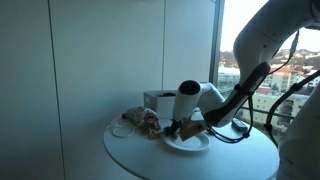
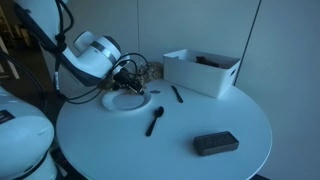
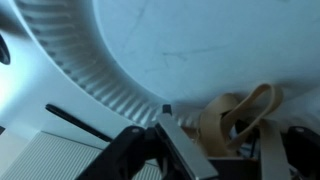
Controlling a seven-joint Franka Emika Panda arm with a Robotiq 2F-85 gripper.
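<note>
A round white plate (image 1: 190, 144) lies on the table with my gripper (image 1: 172, 130) low at its far-left edge. In the wrist view the plate's ribbed rim (image 3: 88, 72) fills much of the picture. There a tan, looped strip (image 3: 232, 112) sits between my fingers, at the plate's edge. The fingers stand some way apart; whether they press on the strip cannot be made out. In exterior view 2 the arm hides part of the plate (image 2: 125, 108).
A crumpled brown bag (image 1: 143, 119) lies behind the plate, near a white box (image 2: 205, 76). A dark knife (image 2: 178, 94), a black spoon (image 2: 155, 120) and a dark block (image 2: 215, 143) lie on the round table. Its front is clear.
</note>
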